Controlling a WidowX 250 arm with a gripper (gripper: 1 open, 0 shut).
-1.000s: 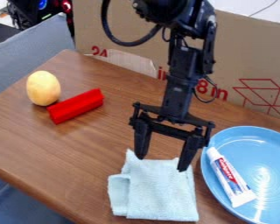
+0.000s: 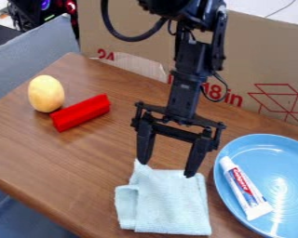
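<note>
My black gripper (image 2: 169, 158) hangs open in the middle of the camera view, its two fingers apart just over the upper part of a light blue folded cloth (image 2: 162, 204) on the wooden table (image 2: 77, 167); nothing shows between them, and whether the tips touch the cloth I cannot tell. To the right, a white toothpaste tube (image 2: 244, 188) lies on a blue plate (image 2: 285, 167). At the left, a red block lies on its side beside a yellow egg-shaped object (image 2: 46, 93).
A cardboard box (image 2: 127, 42) stands along the back. A grey padded edge (image 2: 27, 70) borders the table at the left. Bare wood lies left of the cloth and around the red block.
The gripper has shifted very slightly, rising a little from where it was about a second ago. The objects on the table are unchanged.
</note>
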